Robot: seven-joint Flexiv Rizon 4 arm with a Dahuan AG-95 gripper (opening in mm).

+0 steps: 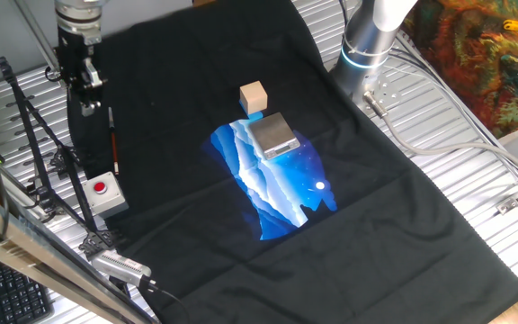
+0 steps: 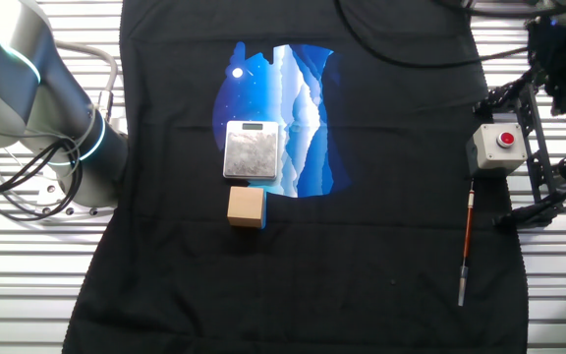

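Observation:
My gripper (image 1: 89, 97) hangs at the upper left in exterior view 1, dark and small, over the cloth's far left edge near a thin brush-like stick (image 1: 113, 142). Whether its fingers stand apart does not show. A wooden block (image 1: 254, 96), with blue on one side, rests on the black cloth far from the gripper. Close beside the block is a small grey scale (image 1: 274, 135), lying on a blue picture of mountains (image 1: 257, 184). From exterior view 2, the block (image 2: 247, 207) sits just below the scale (image 2: 252, 152), apart from it.
A grey box with a red button (image 1: 102, 193) stands at the cloth's left edge, beside a black frame (image 1: 50, 148). The arm's base (image 1: 364, 54) rises at the upper right. Wide stretches of black cloth (image 1: 358, 261) are bare.

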